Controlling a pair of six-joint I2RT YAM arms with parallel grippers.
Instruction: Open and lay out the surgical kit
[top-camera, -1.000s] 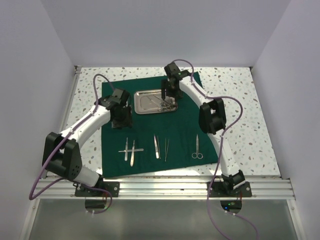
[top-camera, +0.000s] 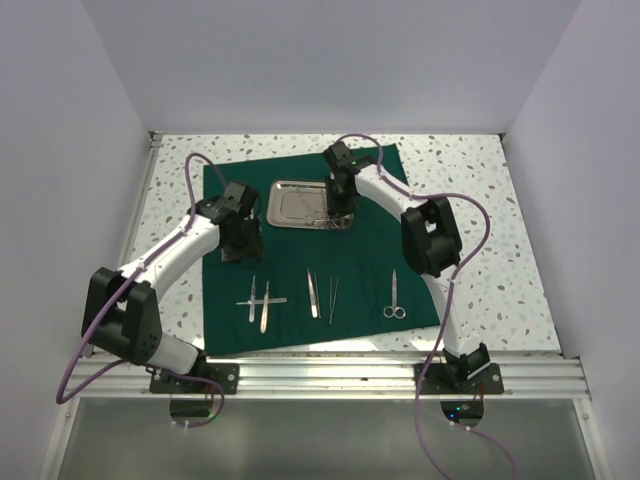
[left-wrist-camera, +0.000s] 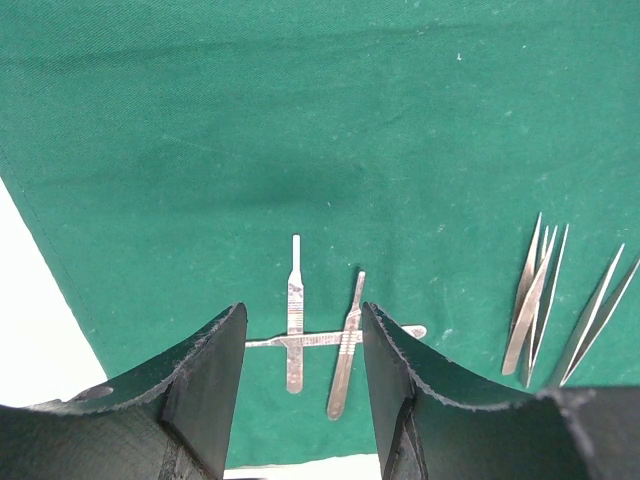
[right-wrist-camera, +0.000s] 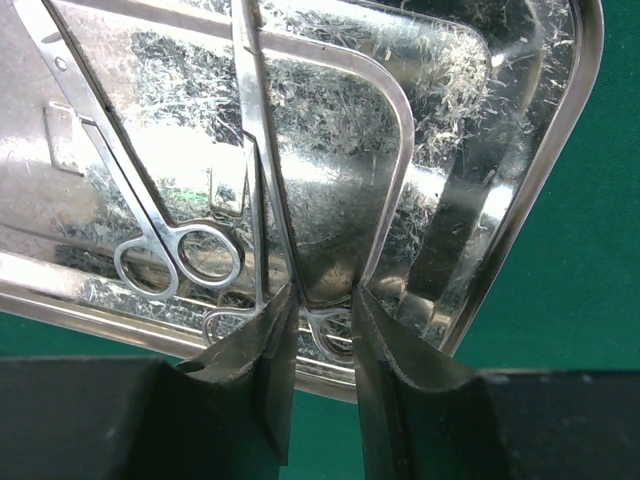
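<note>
The metal tray (top-camera: 290, 203) lies toward the back of the green cloth. Over its right end hangs my right gripper, fingers part open. Ringed handles of a scissor-like instrument (right-wrist-camera: 254, 110) lie at and between its fingertips, with no grip on them showing. A second ringed instrument (right-wrist-camera: 140, 185) rests in the tray to the left. My left gripper is open above the cloth, nothing held between its fingers. Below it two scalpel handles (left-wrist-camera: 295, 340) lie over or under a third, crosswise handle (left-wrist-camera: 405, 330).
Several tweezers (left-wrist-camera: 535, 295) lie on the cloth right of the handles. A pair of scissors (top-camera: 395, 295) lies farther right, rings toward the front. Bare green cloth (top-camera: 350, 255) stretches between the tray and this front row.
My right gripper has come toward the front across the tray's right end, over the ringed handles. The tray has shifted very slightly left. My left arm has hardly moved.
</note>
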